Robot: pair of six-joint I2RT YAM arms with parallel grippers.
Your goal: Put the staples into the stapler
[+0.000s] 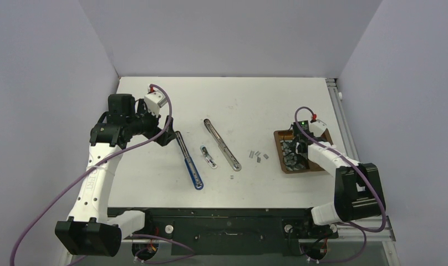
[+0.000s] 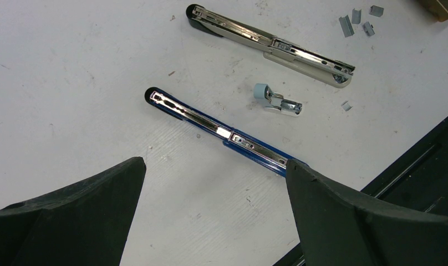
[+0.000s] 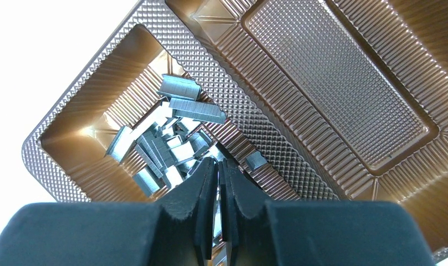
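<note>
Three staplers lie opened on the white table: a long blue one, a long beige one and a small white one. A few loose staple strips lie near the beige one. My left gripper hangs open above the blue stapler, empty. At the right, a brown tray holds a pile of staple strips in one compartment. My right gripper is over that pile with its fingertips close together; whether anything is between them cannot be told.
The tray's other compartment is empty. The back of the table is clear. Grey walls enclose the table, and a dark panel runs along its front edge.
</note>
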